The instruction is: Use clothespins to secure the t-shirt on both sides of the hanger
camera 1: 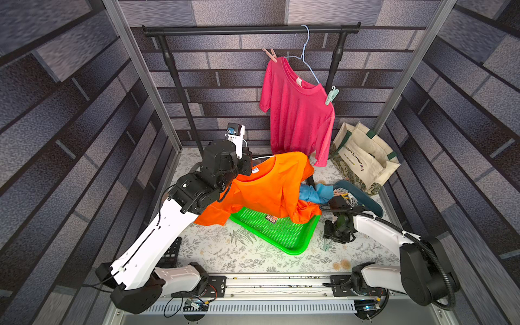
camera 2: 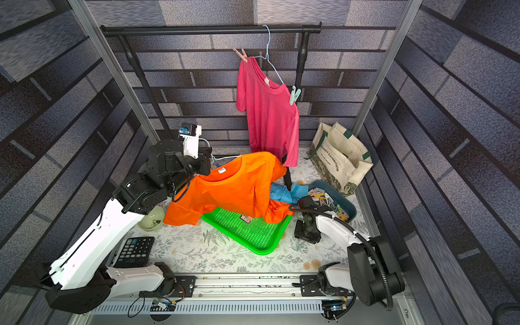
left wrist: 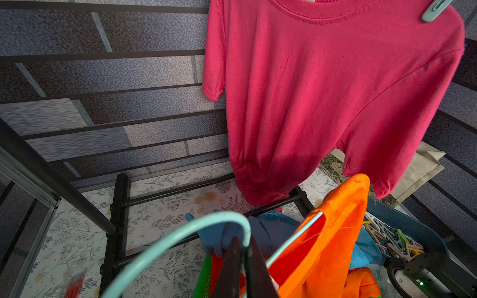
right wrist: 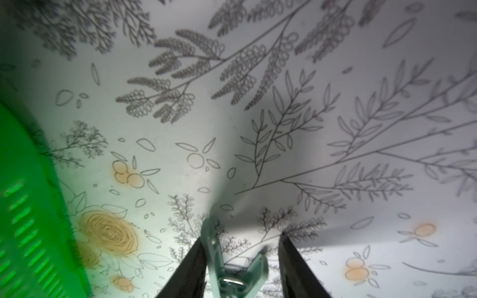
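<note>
The orange t-shirt point(camera 1: 265, 189) hangs on a light blue hanger point(left wrist: 305, 229), its far side draping down by the green basket. My left gripper is shut on the hanger, whose hook curves out in front in the left wrist view. Low over the table beside the basket, my right gripper stands part open, its fingers point(right wrist: 191, 265) on either side of a pale green clothespin point(right wrist: 232, 282). That pin's two handle ends point away from me; its lower part runs out of view. No clothespin shows on the orange shirt.
A green basket point(camera 1: 292, 248) lies below the shirt. A blue bin point(camera 2: 352, 208) of clothespins stands at the right, a canvas bag point(camera 1: 360, 157) behind it. The pink shirt point(camera 1: 295, 113), pinned at both shoulders, hangs on the rack point(camera 1: 243, 31). Table at front is clear except for a black calculator and a pale round bowl at the left and the pale green clothespin.
</note>
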